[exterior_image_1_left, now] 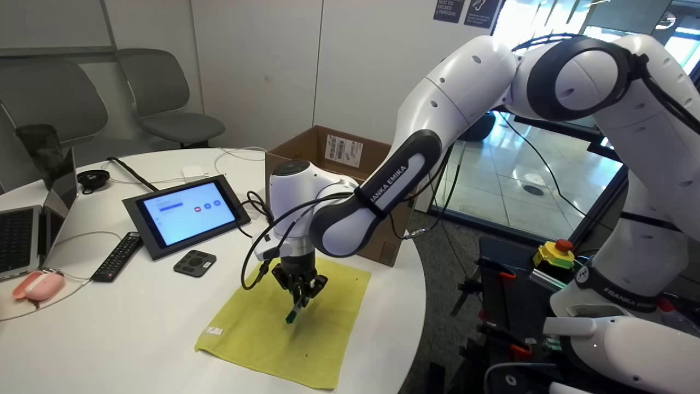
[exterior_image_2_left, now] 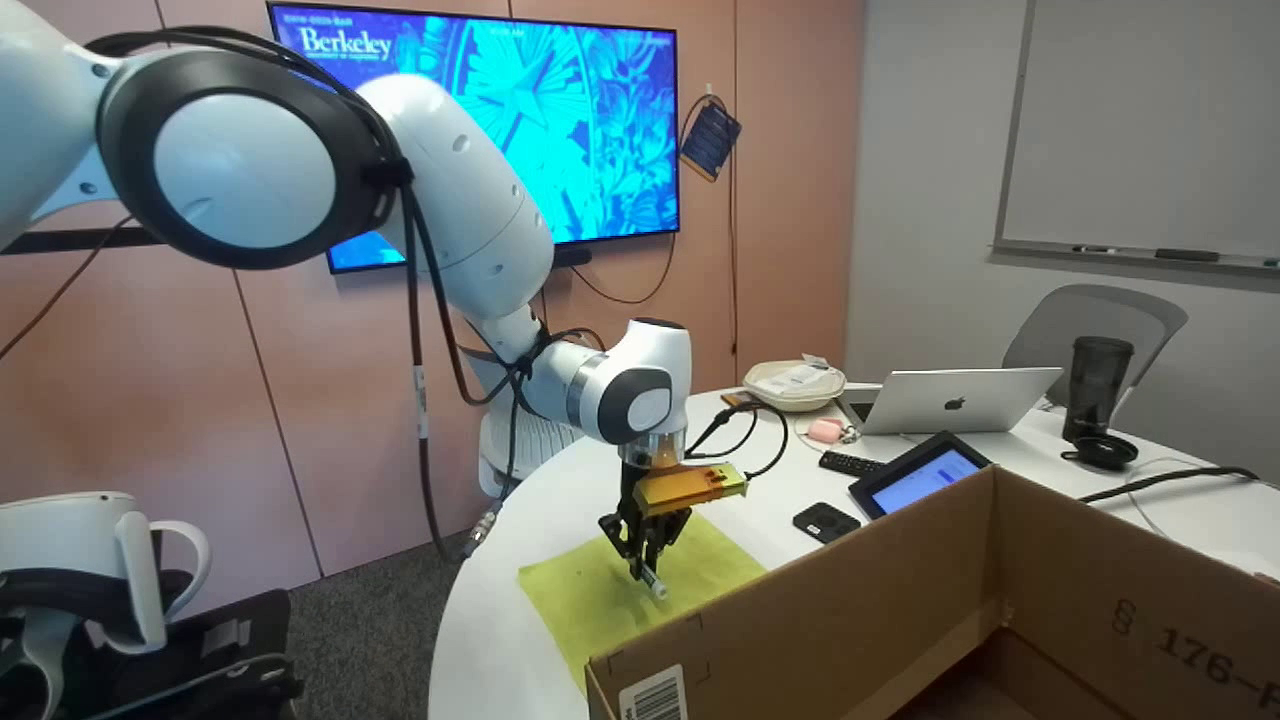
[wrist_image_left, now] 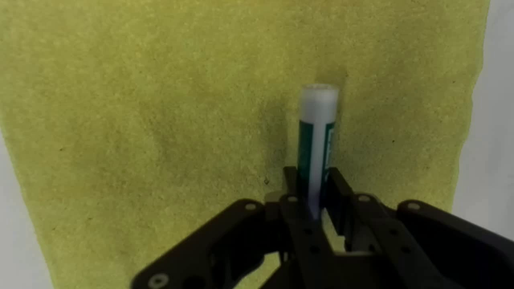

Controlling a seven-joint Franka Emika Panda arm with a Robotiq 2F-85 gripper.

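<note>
A slim marker [wrist_image_left: 318, 108], white at one end with green and white along its barrel, is pinched between the fingers of my gripper. Its green tip [exterior_image_1_left: 290, 316] points down and toward the camera in exterior view 1, so it is held tilted. Beneath it lies the yellow cloth [exterior_image_1_left: 262, 335], flat on the white table. In exterior view 2 the gripper [exterior_image_2_left: 648, 574] stands low over the cloth, and the marker's white end [exterior_image_2_left: 656, 587] juts out. Whether the marker touches the cloth is hard to tell.
An open cardboard box [exterior_image_2_left: 828, 600] stands close beside the cloth. Elsewhere on the table [exterior_image_1_left: 131, 341] are a tablet [exterior_image_1_left: 190, 210], a black remote [exterior_image_1_left: 118, 256], a dark puck-like device [exterior_image_1_left: 194, 262], a pink case [exterior_image_1_left: 39, 287] and a laptop [exterior_image_2_left: 960, 400]. The table's near side is clear.
</note>
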